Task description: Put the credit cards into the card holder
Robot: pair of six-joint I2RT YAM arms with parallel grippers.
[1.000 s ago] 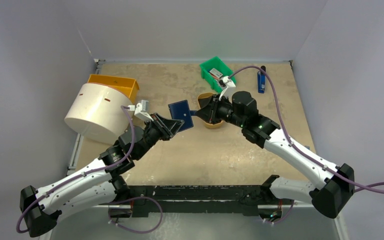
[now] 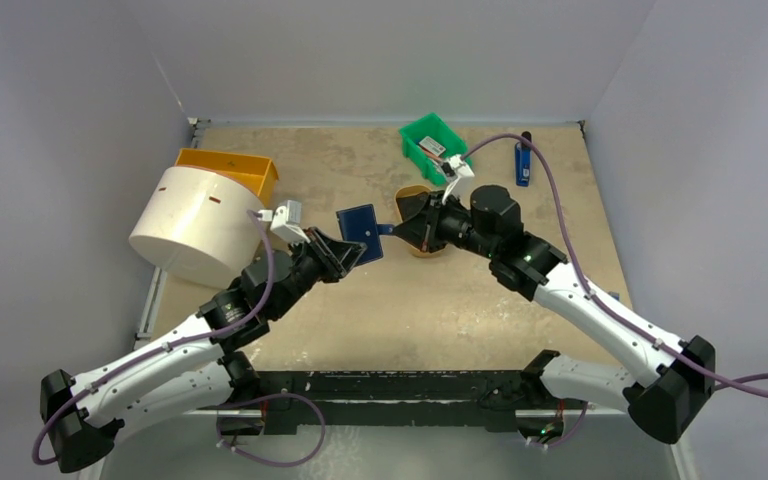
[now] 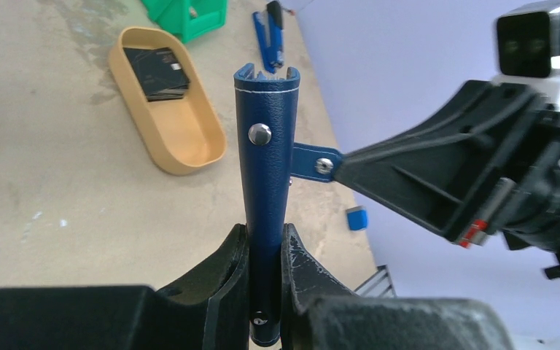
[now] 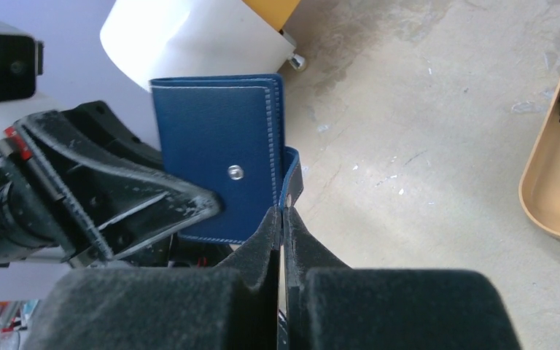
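Note:
The navy card holder (image 3: 266,189) stands upright in the air, my left gripper shut on its lower part. A snap button shows on its side. From the holder a narrow navy strap (image 3: 310,162) with a metal snap reaches to my right gripper, which is shut on the strap's end. In the right wrist view the holder's broad face (image 4: 219,146) is seen beside the left fingers. Dark cards (image 3: 159,73) lie in one end of a tan oval tray (image 3: 189,138). Whether cards sit inside the holder cannot be told.
A green bin (image 2: 430,140) with small items stands at the back, a blue tool (image 2: 523,160) to its right. At the left are a white cylinder (image 2: 195,225) and an orange-yellow bin (image 2: 250,170). The front middle of the table is clear.
My right arm has shifted very slightly to the right, and the holder has tipped a touch. The left arm has hardly moved.

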